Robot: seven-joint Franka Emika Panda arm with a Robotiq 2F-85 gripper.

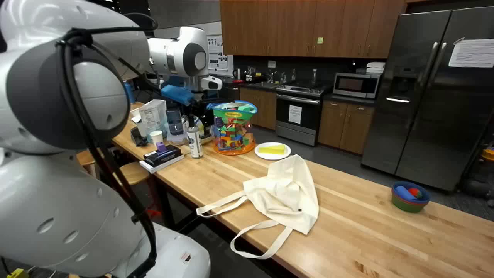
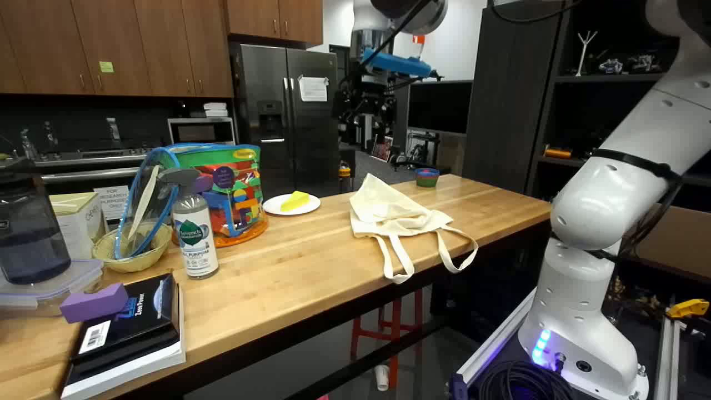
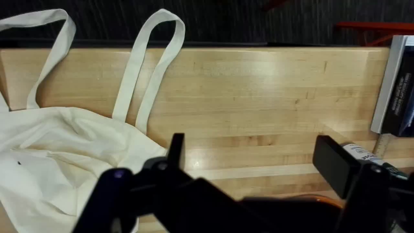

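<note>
A cream cloth tote bag lies crumpled on the wooden table, its two straps hanging toward and over the near edge. On a white plate rests a yellow block, which looks like a sponge. My gripper stands open above the table, its two black fingers wide apart. Only bare wood shows between them in the wrist view, with the bag to the left. High over the table in the second exterior view, the gripper is dark and small, touching nothing.
A clear bag of colored blocks stands behind a spray bottle. Black and white boxes with a purple block lie by the table's end. Small stacked bowls sit at the opposite end. Bare wood surrounds the tote.
</note>
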